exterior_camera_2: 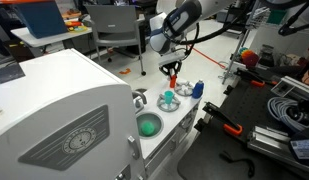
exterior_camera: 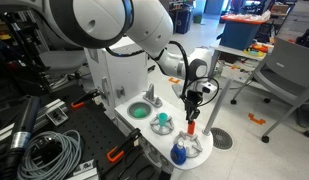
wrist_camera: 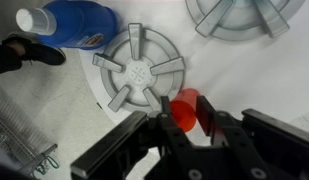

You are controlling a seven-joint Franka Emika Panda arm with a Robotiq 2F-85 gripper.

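The red object (wrist_camera: pixel 184 110), which looks like a small bottle, is between the fingers of my gripper in the wrist view. One finger stands on each side of it, close to its surface; whether both press on it is too small to tell. In exterior view 1 the red object (exterior_camera: pixel 191 128) is under the gripper (exterior_camera: pixel 192 118), beside a grey burner. From the other side, exterior view 2 shows the red object (exterior_camera_2: pixel 173 80) below the gripper (exterior_camera_2: pixel 174 68).
A blue bottle with a white cap (wrist_camera: pixel 79 24) stands beside the near burner (wrist_camera: pixel 139 72). Nearby are a teal cup (exterior_camera: pixel 163 118), a second burner (exterior_camera: pixel 162 126) and a green sink bowl (exterior_camera: pixel 140 110). The white counter ends in a rounded edge close to the red object.
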